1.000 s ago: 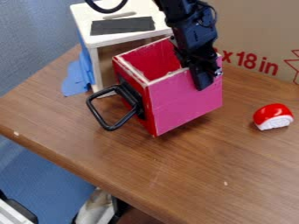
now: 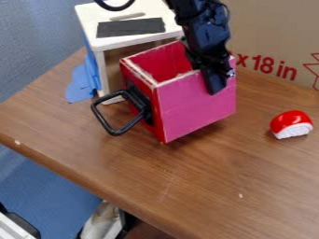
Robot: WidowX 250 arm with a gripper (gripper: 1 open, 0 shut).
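Observation:
A red and pink open-topped box (image 2: 189, 110) with a black loop handle (image 2: 111, 128) on its left side stands on the wooden table, in the middle of the view. My dark gripper (image 2: 214, 73) comes down from the top onto the box's right upper wall, over the pink side. Its fingertips overlap that wall, and I cannot make out whether they are closed on it.
Behind the box stands a white structure (image 2: 107, 19) with a dark panel, a blue cloth (image 2: 80, 84) beside it. A red-and-white object (image 2: 290, 122) lies at the right. The front of the table (image 2: 162, 187) is clear; its left edge drops to a blue floor.
The box and my gripper have shifted slightly up and to the left over the last second.

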